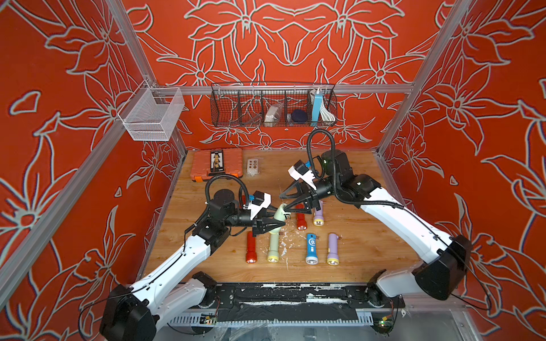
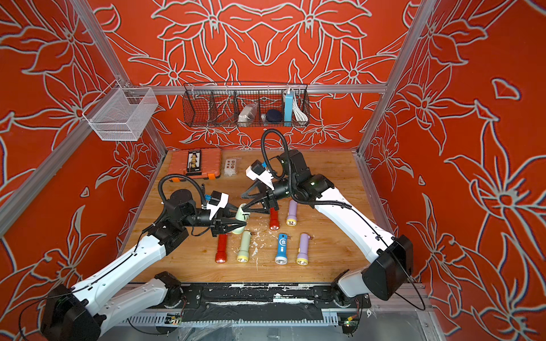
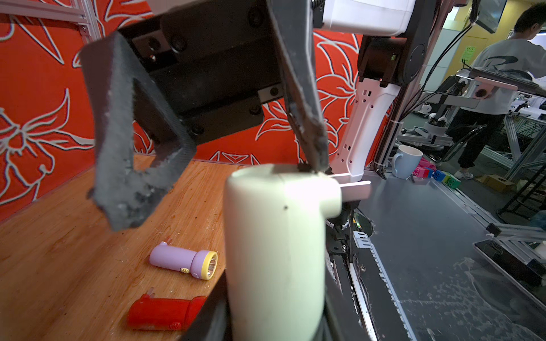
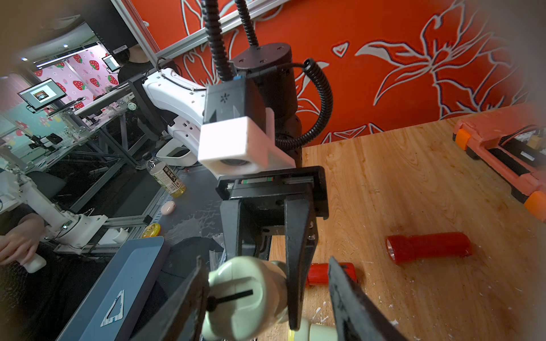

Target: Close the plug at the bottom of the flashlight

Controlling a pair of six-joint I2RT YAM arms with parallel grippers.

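A pale green flashlight (image 1: 278,217) is held upright over the table's middle, with my left gripper (image 2: 232,223) shut on it. In the left wrist view its body (image 3: 274,255) fills the lower middle, with a small tab at the top. In the right wrist view its end (image 4: 243,289) shows a dark slot. My right gripper is part open around that end, one finger close against its side; whether it touches is unclear. In the left wrist view the right gripper's fingers hang just over the flashlight's top.
Red (image 1: 250,247), pale green (image 1: 273,247), blue (image 1: 311,248) and purple (image 1: 332,248) flashlights lie on the table below. An orange case (image 2: 210,162) is at the back left, wire baskets (image 2: 245,105) on the back wall. The table's sides are mostly clear.
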